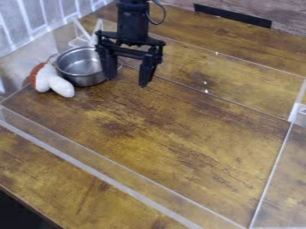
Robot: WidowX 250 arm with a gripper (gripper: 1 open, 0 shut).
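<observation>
My black gripper (127,68) hangs over the wooden surface at the upper middle, open, its two fingers spread left and right with nothing seen between them. Just to its left is a steel bowl (79,73), partly behind the left finger. A soft-looking white and orange object (54,84) lies at the bowl's left, against or very near it.
Clear low walls (294,112) bound the work area. The wooden surface (162,143) is bare across the middle, front and right. Something pale stands behind the bowl, too small to identify.
</observation>
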